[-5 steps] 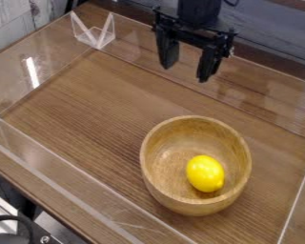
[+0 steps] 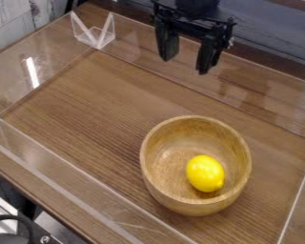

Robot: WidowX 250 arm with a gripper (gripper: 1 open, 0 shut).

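Note:
My black gripper point(image 2: 189, 53) hangs at the top centre of the camera view, open, its two fingers pointing down over the bare back part of the wooden surface. A yellow oval object point(image 2: 205, 172) rests inside a round wooden bowl point(image 2: 160, 152) at the lower right, well in front of the gripper.
A clear plastic rack-like piece point(image 2: 94, 29) stands at the back left. The wooden table point(image 2: 79, 114) is bare across the middle and left. A black cable shows at the bottom left corner.
The gripper has moved slightly up and back in the view. The bowl and the yellow object have not moved.

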